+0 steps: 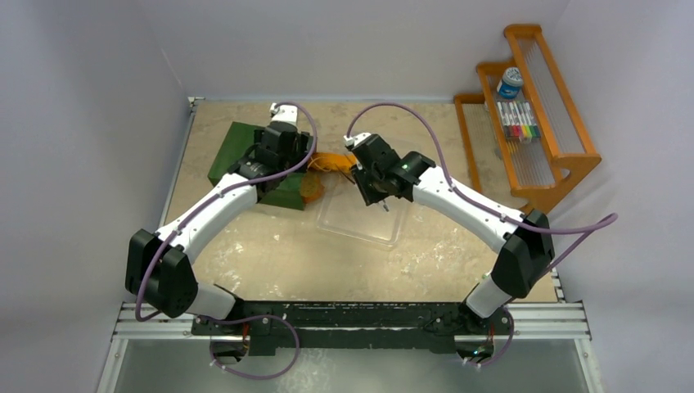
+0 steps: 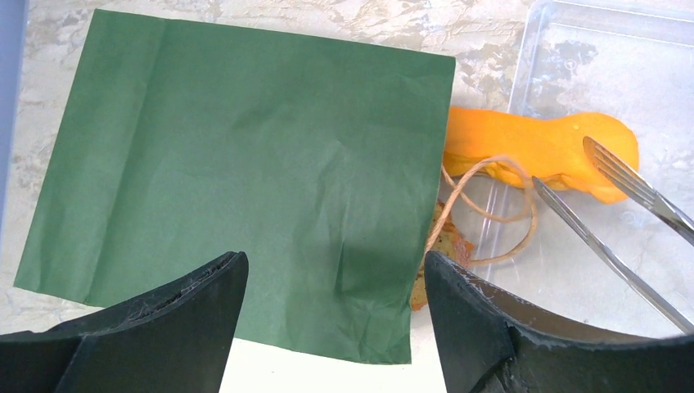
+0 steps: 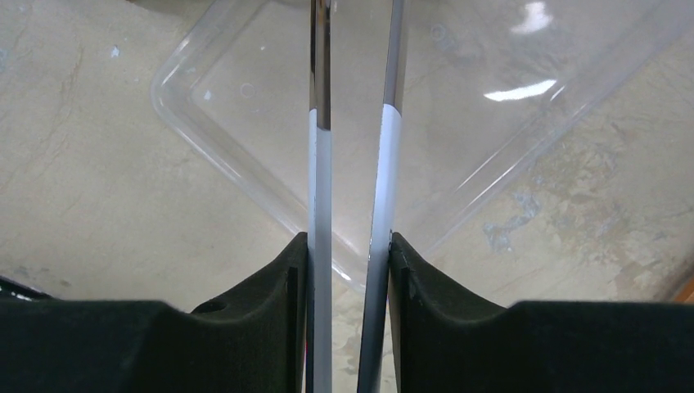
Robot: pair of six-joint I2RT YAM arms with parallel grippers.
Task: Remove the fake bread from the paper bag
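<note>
The green paper bag (image 2: 237,172) lies flat with a twine handle (image 2: 521,239) at its right opening. An orange bread (image 2: 540,147) reaches out of the opening onto a clear tray; a browner piece (image 2: 438,274) peeks out below it, mostly hidden. My left gripper is open above the bag, empty. My right gripper grips metal tongs, whose tips are over the orange bread in the left wrist view.
The clear tray (image 1: 360,237) lies right of the bag. A wooden rack (image 1: 536,106) with markers and a jar stands at the right. The front table is bare.
</note>
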